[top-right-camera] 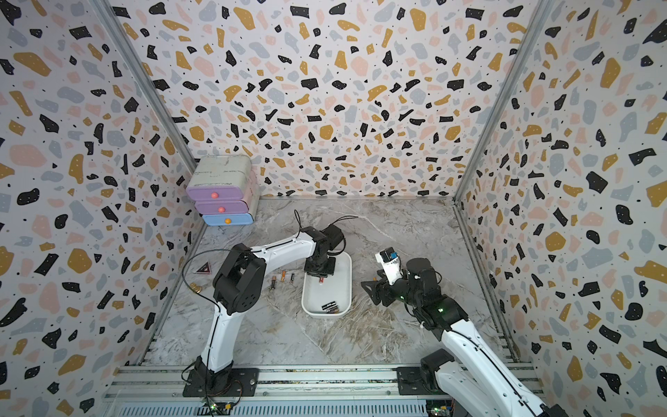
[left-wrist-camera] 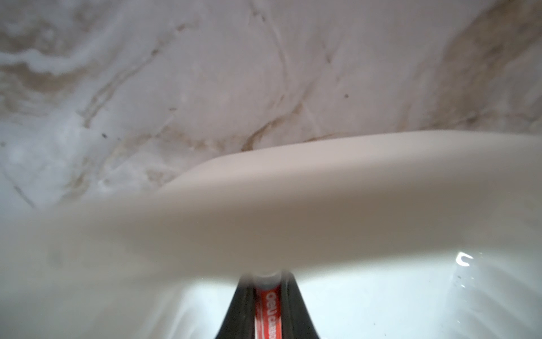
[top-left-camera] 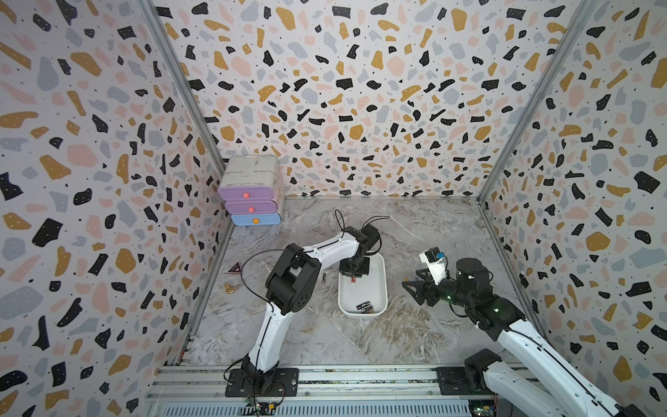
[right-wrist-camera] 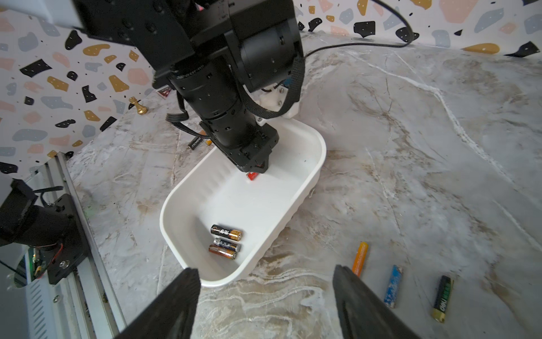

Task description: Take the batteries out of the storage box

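The white storage box (right-wrist-camera: 288,209) stands mid-table. Over its far part is my left gripper (top-left-camera: 353,276), its fingers closed on both sides of a red battery (left-wrist-camera: 268,310), whose silver end and lettering show in the left wrist view. In the right wrist view only a small red bit of that battery shows below the gripper. A black and gold battery (right-wrist-camera: 226,232), a black one (right-wrist-camera: 227,244) and a brown one (right-wrist-camera: 223,252) lie together at the box's near end. My right gripper is open beside the box, its fingers wide apart with nothing between them.
Right of the box lie an orange battery (right-wrist-camera: 359,258), a blue one (right-wrist-camera: 393,286) and a black-green one (right-wrist-camera: 442,298). More batteries (top-right-camera: 282,275) lie left of it. A drawer unit (top-left-camera: 251,191) stands back left. The back right table is clear.
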